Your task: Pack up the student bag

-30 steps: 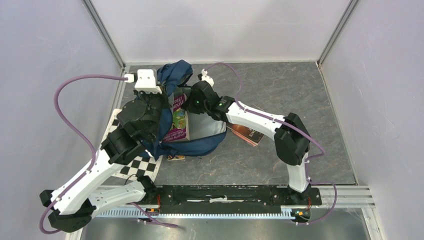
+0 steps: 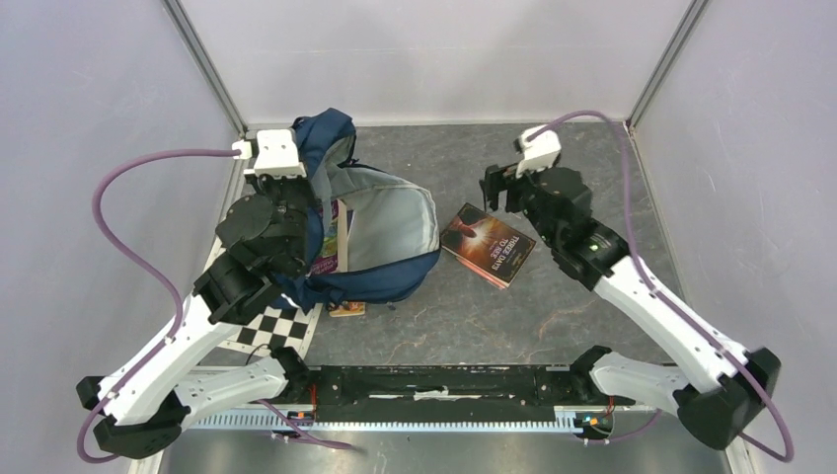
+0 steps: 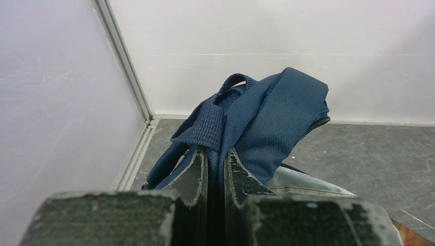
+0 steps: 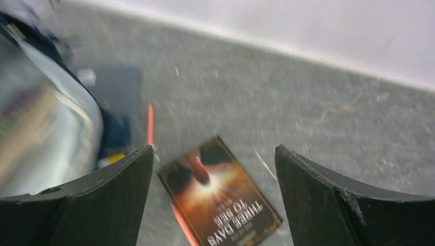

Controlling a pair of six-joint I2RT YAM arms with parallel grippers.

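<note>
A navy bag with a grey lining lies open on the left half of the floor. Inside it, against the left side, is a purple book, partly hidden by the fabric. My left gripper is shut on the bag's blue top edge beside a strap loop. A dark-covered book, with an orange glow on its cover, lies flat to the right of the bag, an orange stick along its near edge. My right gripper hangs above and beyond that book, open, nothing between its fingers.
A checkered board lies partly under the left arm, and a small yellow-orange item sits at the bag's near edge. In the right wrist view an orange stick lies near the bag. Floor at right is clear.
My right gripper has come out of the bag and moved right, empty, leaving the purple book inside. The left gripper has shifted slightly, still holding the bag's edge.
</note>
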